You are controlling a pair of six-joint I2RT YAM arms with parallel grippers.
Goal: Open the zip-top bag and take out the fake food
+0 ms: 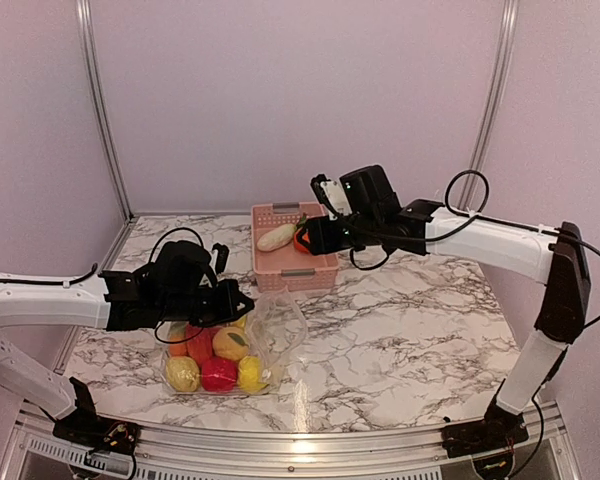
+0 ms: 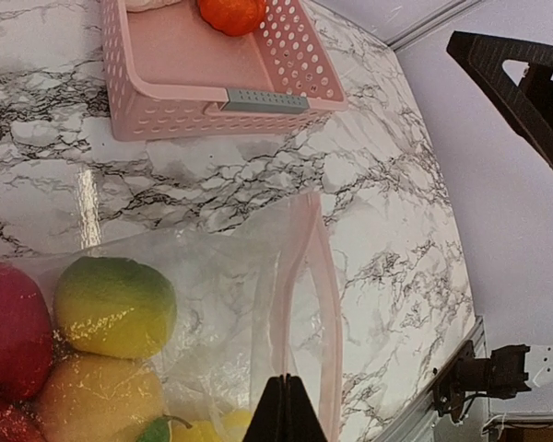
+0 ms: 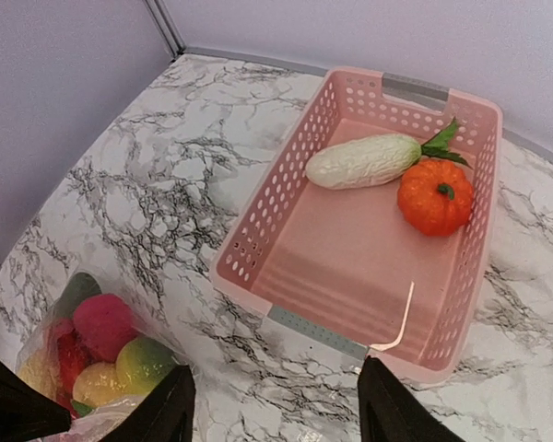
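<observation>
The clear zip top bag [image 1: 280,330] lies at front left, its mouth spread toward the right. Through the plastic show a yellow-green mango [image 2: 115,308], a magenta fruit [image 2: 9,327], a peach-colored one [image 2: 101,398] and several others. My left gripper is shut at the mouth, where the near zip strip [image 2: 290,276] runs to its fingertips; it appears to pinch that edge. My right gripper hangs open with nothing between its fingers, above the marble near the basket's front edge. An orange pumpkin [image 3: 435,197] and a white vegetable with green leaves [image 3: 364,161] lie in the basket.
A pink perforated basket [image 3: 304,318] with grey handles stands behind the bag; its front half is empty. Bare marble table [image 1: 410,350] spreads to the right. Walls close in the back and sides.
</observation>
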